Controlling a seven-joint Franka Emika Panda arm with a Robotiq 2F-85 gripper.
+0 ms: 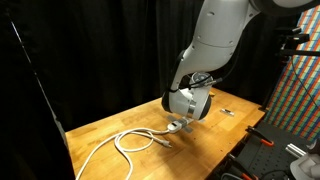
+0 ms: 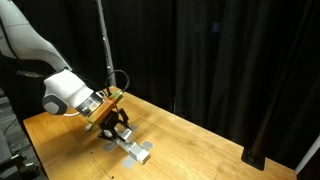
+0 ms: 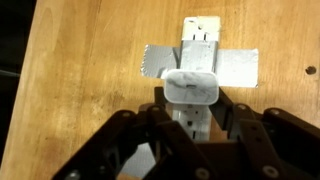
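A white power strip point(image 3: 201, 28) is fixed to the wooden table by silver tape point(image 3: 237, 68); in exterior view 2 the strip point(image 2: 136, 151) extends past the gripper. In the wrist view, a white rounded plug-like piece point(image 3: 191, 88) sits over the strip, between the dark fingertips. My gripper is shut on that piece, low over the strip. Whether its prongs sit in a socket is hidden. From exterior view 1, the gripper point(image 1: 183, 120) is down at the strip, its fingers hard to make out.
A white cord point(image 1: 122, 151) loops over the table's left part, with a plug end near the strip. Small items point(image 1: 227, 112) lie at the right. A dark object point(image 2: 253, 158) stands at the table's far edge. Much of the tabletop point(image 2: 190, 130) is bare.
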